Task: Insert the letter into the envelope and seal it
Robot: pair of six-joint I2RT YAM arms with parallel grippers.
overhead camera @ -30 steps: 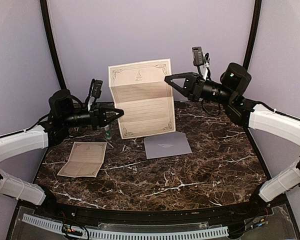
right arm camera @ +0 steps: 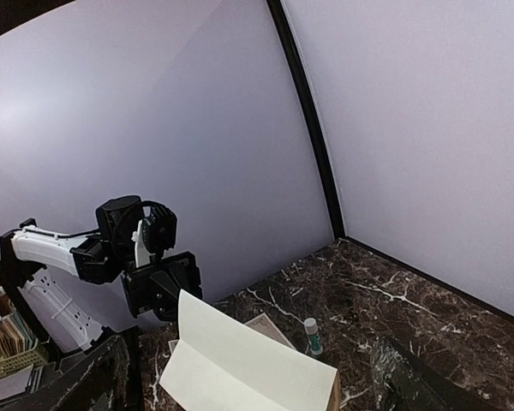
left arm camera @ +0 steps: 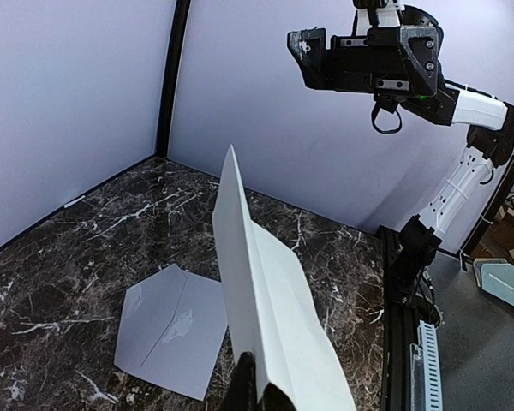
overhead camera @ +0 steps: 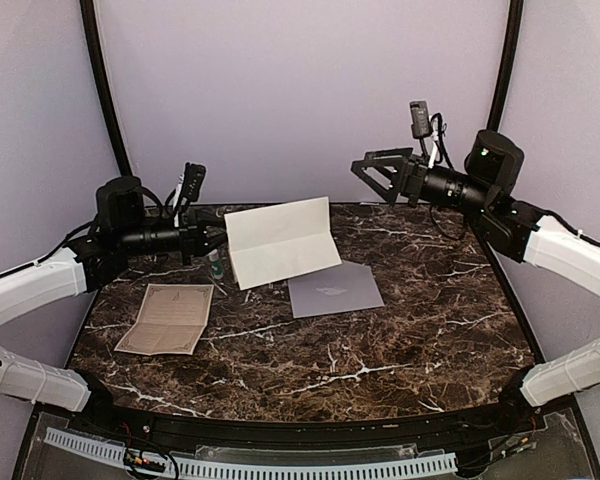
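Off the table hangs the letter point(overhead camera: 280, 240), a cream sheet with a crosswise fold, its blank side toward the top camera. My left gripper point(overhead camera: 218, 238) is shut on its left edge; in the left wrist view the letter point(left arm camera: 278, 317) rises edge-on from the fingertips. My right gripper point(overhead camera: 366, 174) stands open and empty, up and to the right of the sheet, apart from it. Below the letter, the grey-lavender envelope point(overhead camera: 345, 295) lies on the table, its upper left part covered in the top view. In the left wrist view the envelope point(left arm camera: 176, 330) shows its pointed end.
A second folded, printed sheet point(overhead camera: 165, 320) lies at the table's left. Behind it stands a small glue stick point(overhead camera: 216, 264), close to the left gripper; the right wrist view shows the glue stick point(right arm camera: 313, 336) upright. The marble table point(overhead camera: 430, 350) is bare at the front and right.
My right gripper opened and drew away to the right, off the letter. The sheet came down and its folded upper part flipped, so the printed side turned out of the top view. Left gripper stayed nearly still.
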